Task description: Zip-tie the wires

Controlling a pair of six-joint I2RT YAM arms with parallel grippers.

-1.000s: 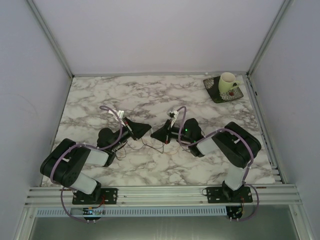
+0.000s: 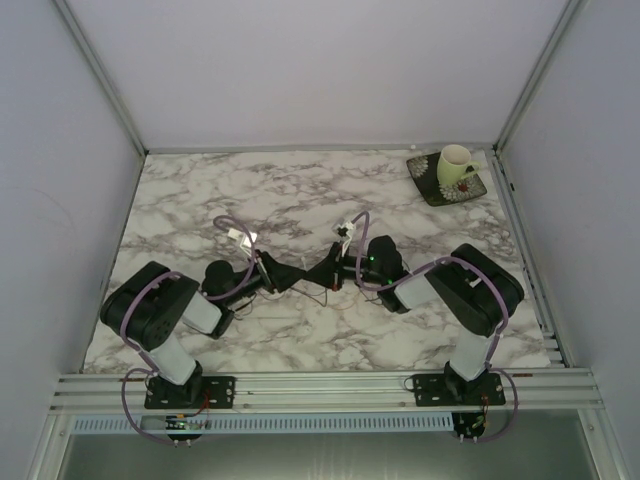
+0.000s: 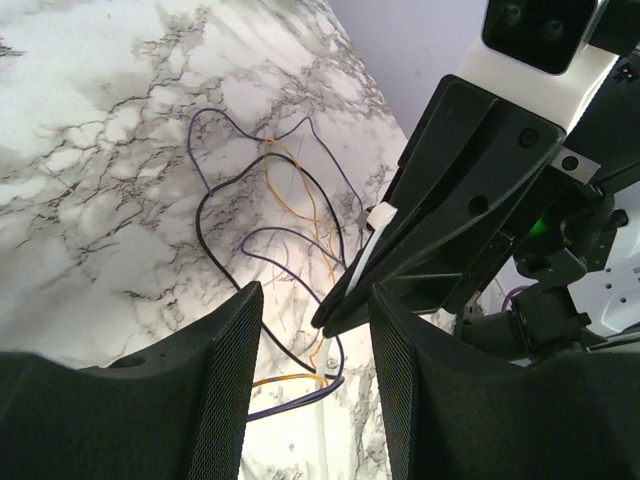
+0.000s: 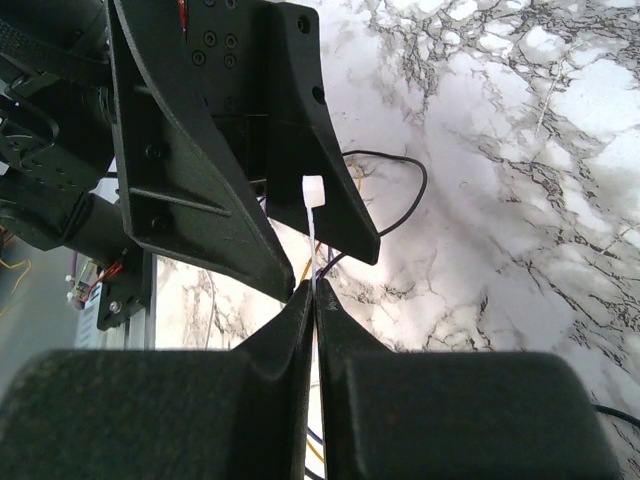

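Note:
In the left wrist view, my right gripper is shut on a thin white zip tie (image 3: pixel 362 255). Its square head sticks up above the fingers, and the tail hangs below, crossing the wires (image 3: pixel 270 408). Whether it loops around them I cannot tell. My left gripper stands part open, its fingertips on either side of the right fingertips. From the right wrist view, the zip tie head (image 4: pixel 313 190) rises in front of the left gripper, with nothing clearly held between its fingers.
Black, purple and orange wires trail across the marble table (image 2: pixel 230 180). A green mug (image 2: pixel 455 165) stands on a dark flowered tray (image 2: pixel 432 192) at the back right. The rear left of the table is clear.
In the top view my left arm has shifted right and toward the front, bringing its gripper close against the right one. The right arm has barely moved.

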